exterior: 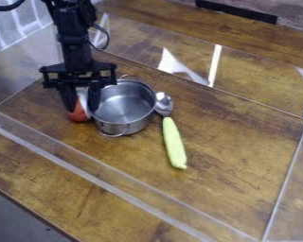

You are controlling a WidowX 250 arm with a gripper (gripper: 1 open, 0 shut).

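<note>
The black gripper (80, 91) is low at the left rim of a steel pot (124, 112), its fingers partly hiding a red object with white (79, 112) beside the pot. What exactly sits between the fingers is hard to make out. A metal spoon (165, 103) lies just right of the pot, and a pale green elongated vegetable (173, 144) lies to the lower right of it.
The wooden table (230, 142) is otherwise clear to the right and in front. Transparent panels edge the work area, with white tape pieces at the back.
</note>
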